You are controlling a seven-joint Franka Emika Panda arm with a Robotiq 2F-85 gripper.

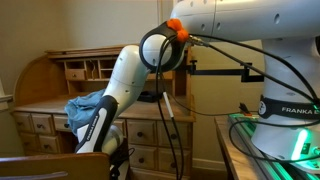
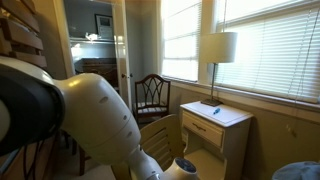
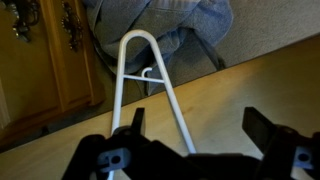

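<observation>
In the wrist view my gripper is open, one finger on each side of the frame with nothing gripped between them. A white hanger-like frame with a rounded end, a crossbar and a small hook lies below, its near part running between and past the left finger. Its rounded end reaches onto blue denim cloth. In exterior view 1 the gripper is low by the desk, mostly hidden behind a wooden board.
A wooden desk with drawers stands behind the arm, with blue cloth on it. Cabinet doors with dark handles lie left in the wrist view. A white side table carries a lamp.
</observation>
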